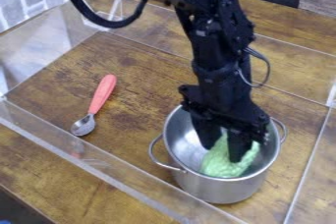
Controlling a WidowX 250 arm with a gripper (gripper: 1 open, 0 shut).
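My black arm comes down from the top centre, and its gripper [226, 135] reaches into a steel pot [202, 185] with side handles at the lower right. A pale green crumpled item [226, 165] lies in the pot beneath the fingers. The dark fingertips overlap it and the pot's rim, so I cannot tell whether they touch it or how far apart they are.
A spoon [101, 97] with a pink handle lies on the wooden table [144, 66] to the left. Clear plastic edges run along the table's left, lower and right sides. The table left of the pot is mostly clear.
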